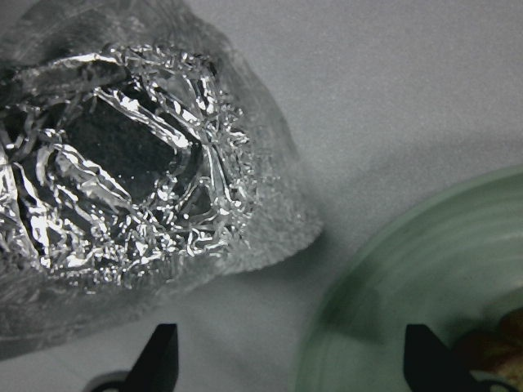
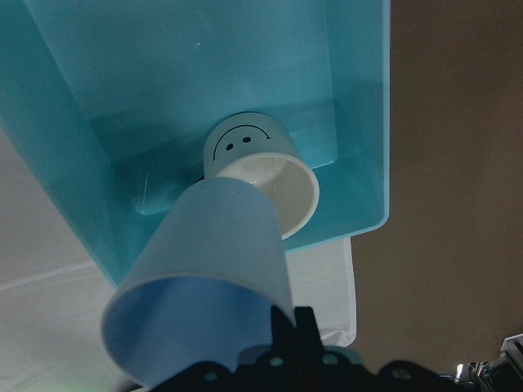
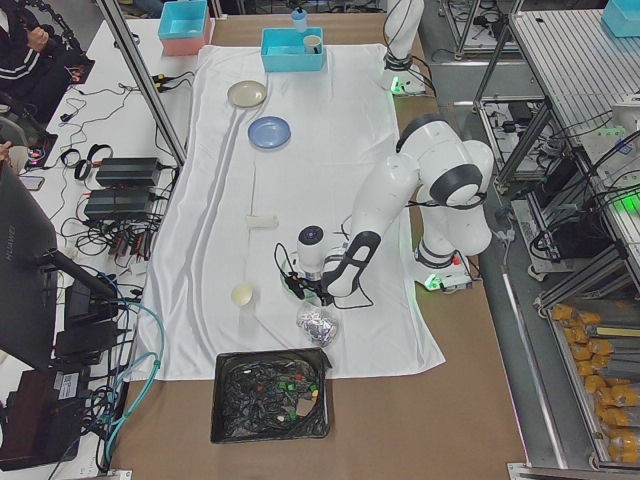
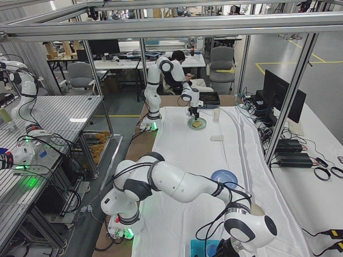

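My left gripper (image 3: 310, 285) is low over a green plate (image 1: 368, 286) holding brown food (image 1: 498, 351), beside a crumpled foil package in clear plastic (image 1: 122, 163); whether it grips anything cannot be told. In the right wrist view, a light blue cup (image 2: 200, 237) is at my right gripper, its fingers shut on the rim. The cup is over a teal bin (image 2: 212, 57), in which a white cup with a smiley face (image 2: 286, 188) lies.
A blue plate (image 3: 269, 132) and beige plate (image 3: 246, 93) lie on the white cloth. A pale cup (image 3: 241, 295) stands left of the left gripper; a black tray (image 3: 270, 430) lies at the front edge.
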